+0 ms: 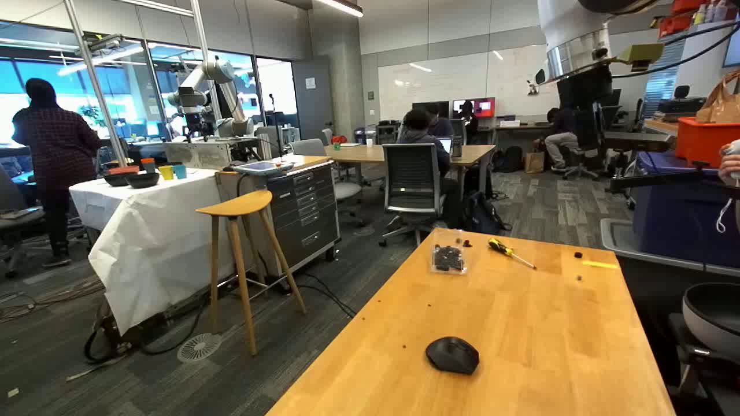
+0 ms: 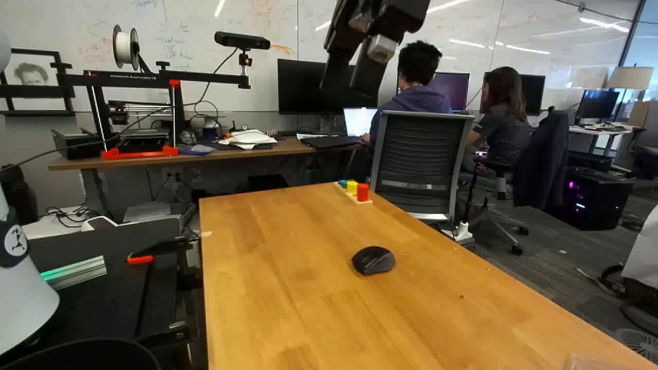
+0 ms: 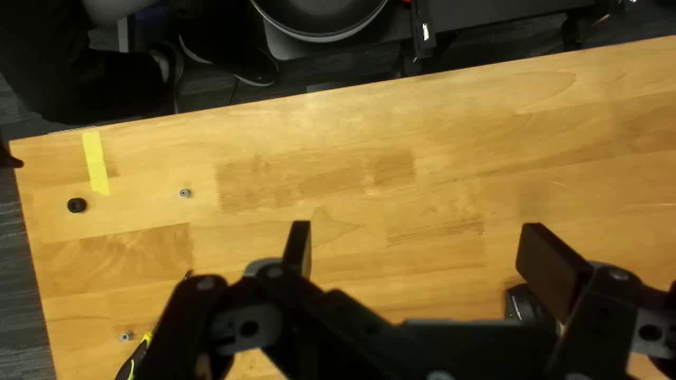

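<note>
My gripper hangs high above the wooden table, its fingers spread wide with only bare table visible between them. In exterior view 2 the gripper [image 2: 346, 86] shows near the top, well clear of the surface. A black computer mouse [image 1: 452, 355] lies on the table; the wrist view has part of this mouse [image 3: 524, 304] behind the right finger. The same mouse [image 2: 373, 260] sits near the middle of the table in exterior view 2. A yellow-and-black screwdriver [image 1: 510, 252] rests toward the far end, partly hidden by the left finger in the wrist view.
Beside the screwdriver stands a clear box [image 1: 449, 259] of small dark parts. Yellow tape [image 3: 95, 162] and a small black knob [image 3: 76, 205] are near one corner. A colourful block toy [image 2: 354, 191] sits at the opposite end. Much of the table is bare.
</note>
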